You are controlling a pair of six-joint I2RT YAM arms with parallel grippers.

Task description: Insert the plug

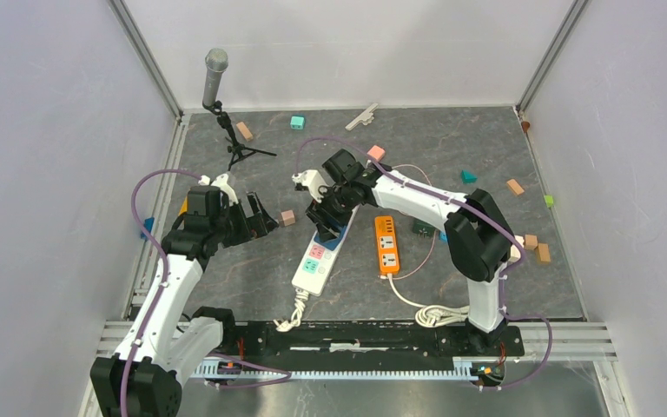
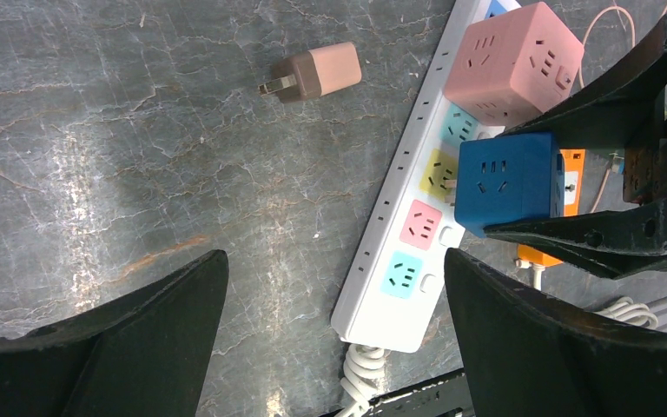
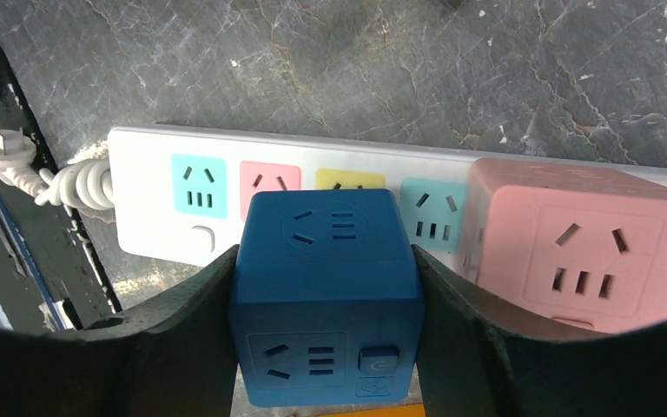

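Note:
A dark blue cube socket [image 3: 326, 295] is held in my right gripper [image 1: 328, 224], low over the white power strip [image 2: 382, 295] beside its yellow socket [image 2: 439, 174]. Its pale prongs point toward that socket in the left wrist view; whether they touch cannot be told. A pink cube adapter [image 2: 508, 65] sits farther up the strip. My left gripper [image 1: 258, 219] stands open left of the strip, empty between its fingers.
A small pink plug adapter [image 1: 287, 217] lies left of the strip, an orange strip [image 1: 386, 245] to the right. A microphone stand [image 1: 230, 139] is at back left. Loose blocks and coiled cables lie around.

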